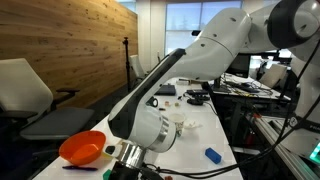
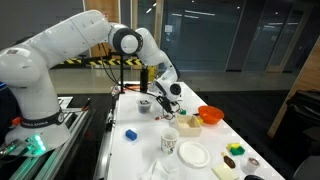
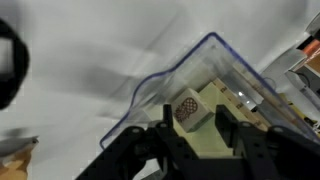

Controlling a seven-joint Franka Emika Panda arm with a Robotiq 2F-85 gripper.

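In the wrist view, a clear container with a bluish rim holds pale wooden blocks. One block with a brown patterned face lies between the dark fingertips of my gripper. The fingers stand apart, one at either side of that block; whether they touch it I cannot tell. From the second exterior view, my gripper is low at the table, close to the container. In the first exterior view the arm's end reaches the bottom edge, and what lies beneath it is mostly hidden.
An orange bowl sits beside the arm. A blue block lies apart on the white table. A white plate, a mug and several small items occupy the table's nearer part in the second exterior view.
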